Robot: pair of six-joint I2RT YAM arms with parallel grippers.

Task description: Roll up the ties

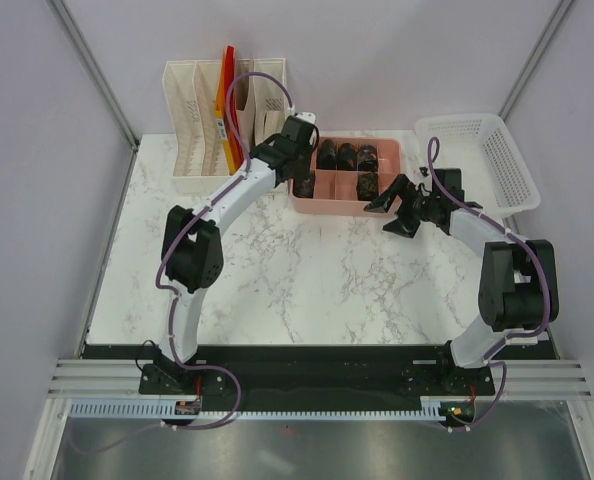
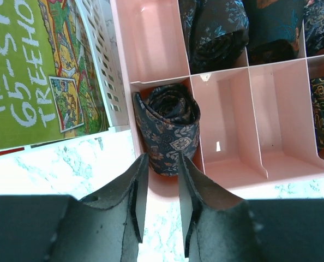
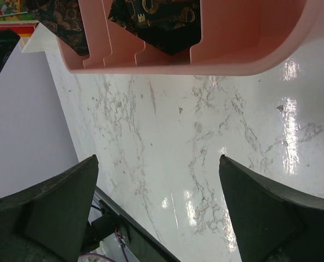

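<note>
A pink divided organizer [image 1: 342, 205] holds several rolled dark patterned ties. One roll [image 2: 167, 134] sits in the lower-left compartment in the left wrist view, just beyond my left gripper, whose fingers stand apart with nothing visible between them. More dark rolls fill upper compartments, and another [image 3: 162, 24] shows in the right wrist view. My right gripper stands open over the bare marble beside the organizer's front, with nothing between its fingers.
A white file rack [image 1: 192, 120] with books stands at the back left, against the organizer. An empty white basket [image 1: 477, 140] is at the back right. The marble table [image 1: 307, 280] is clear in front.
</note>
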